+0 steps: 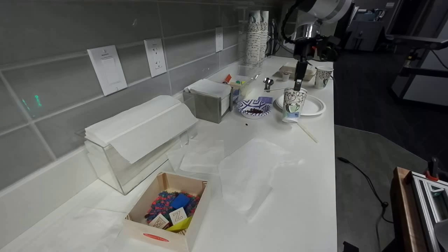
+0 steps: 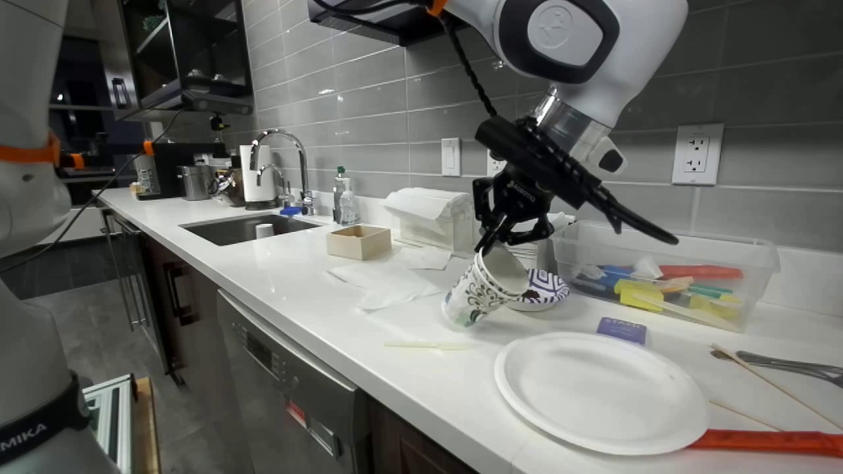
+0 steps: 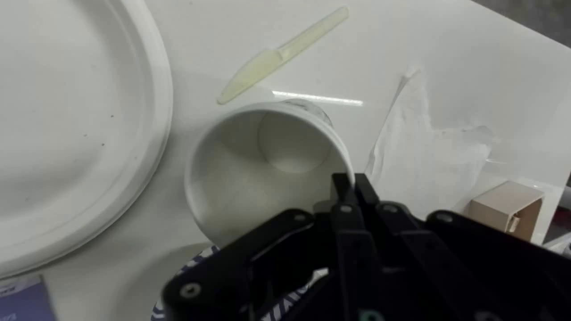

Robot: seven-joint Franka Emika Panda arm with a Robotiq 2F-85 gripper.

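Observation:
A paper cup (image 1: 293, 105) with a dark leaf pattern hangs tilted from my gripper (image 2: 491, 243), its mouth towards the white plate in exterior view 2. In the wrist view the fingers (image 3: 342, 186) pinch the rim of the cup (image 3: 251, 166), one finger inside and one outside. The inside of the cup looks empty. Its bottom appears slightly above the counter, beside a pale plastic knife (image 3: 281, 56). Close by lies the white plate (image 2: 600, 387), and a blue-and-white patterned bowl (image 1: 254, 110) with dark bits in it sits beyond the cup.
Paper sheets (image 1: 254, 168) lie flat on the counter near a wooden box (image 1: 159, 235) of blocks. Napkin holders (image 1: 208, 100) line the wall. A clear bin (image 2: 672, 268) of coloured items and a second cup (image 1: 323, 76) stand farther along.

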